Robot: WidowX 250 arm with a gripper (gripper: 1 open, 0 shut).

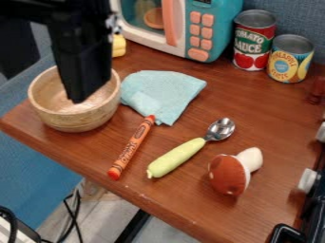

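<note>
The black gripper [79, 81] hangs at the upper left, above a light wooden bowl [70, 114]; its fingertips are dark and whether they are open cannot be made out. An orange crayon-like stick [131, 147] lies right of the bowl, beside a light blue folded cloth [160, 93]. A spoon with a pale yellow-green handle [174, 158] lies diagonally at the centre. A plush mushroom [231, 174] in reddish brown and white lies at the right front.
A teal toy microwave [210, 21] stands at the back, with two cans [253, 43] [290, 61] to its right. Black equipment [298, 228] borders the right edge. The table's front left edge drops to floor and cables.
</note>
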